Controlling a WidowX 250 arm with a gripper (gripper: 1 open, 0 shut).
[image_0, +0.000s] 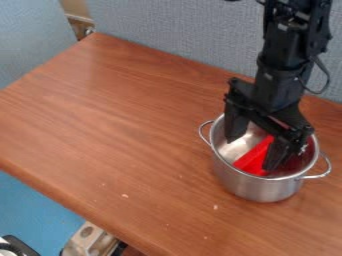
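A steel pot (254, 183) with two wire handles stands at the right of the wooden table. A red object (250, 158) lies inside it, partly hidden by the black gripper (255, 143). The gripper hangs from the upper right, its open fingers reaching down into the pot, one on each side over the red object.
The wooden table (107, 120) is bare to the left of the pot. A padded grey wall runs along the back. A blue area with some metal fittings lies beyond the table's edge at the lower left.
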